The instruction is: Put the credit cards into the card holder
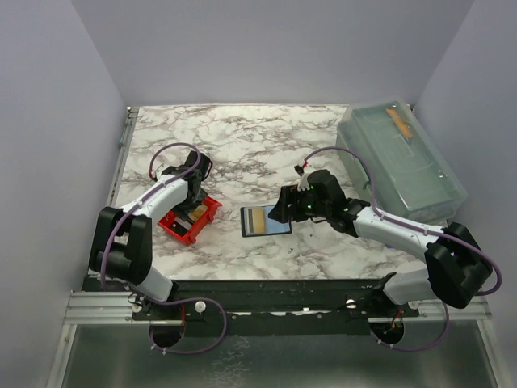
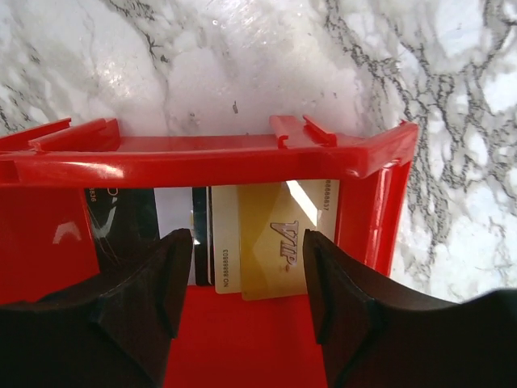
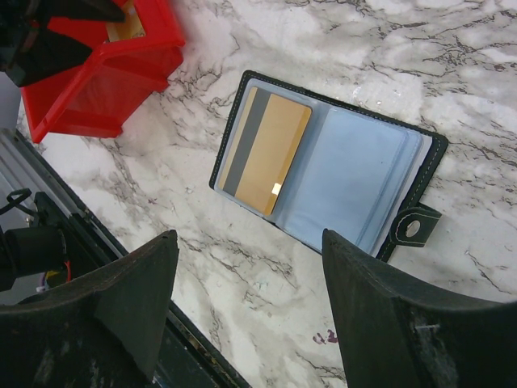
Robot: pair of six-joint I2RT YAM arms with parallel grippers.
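A red tray (image 1: pixel 208 217) on the left holds several cards, including a gold VIP card (image 2: pixel 274 250) and a dark card (image 2: pixel 121 230). My left gripper is over the tray, fingers apart, with the cards visible between them; nothing is clearly gripped. The open card holder (image 3: pixel 350 174) lies in the middle of the table, with a gold card (image 3: pixel 276 149) and others in its left side. My right gripper stands open above the right end of the holder.
A large translucent lidded box (image 1: pixel 401 162) stands at the right edge. The back middle of the marble table (image 1: pixel 242 141) is clear, and its front edge runs below the tray and holder.
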